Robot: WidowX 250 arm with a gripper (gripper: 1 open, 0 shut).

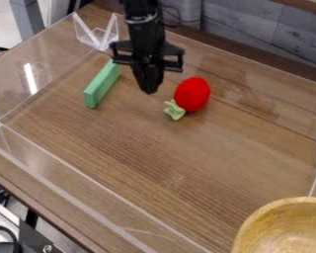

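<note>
My black gripper (146, 74) hangs at the top middle, shut, with nothing visible between its fingers. Just below and right of it lies a red oval object (192, 95) with a small pale green piece (176, 111) at its lower left. A green bar (103, 85) lies to the left of the gripper.
A clear plastic object (96, 32) sits at the back left. A yellow bowl (286, 233) is at the front right, partly out of view. The wooden table (161, 178) is bare in the middle and front. A dark wall edge runs along the back right.
</note>
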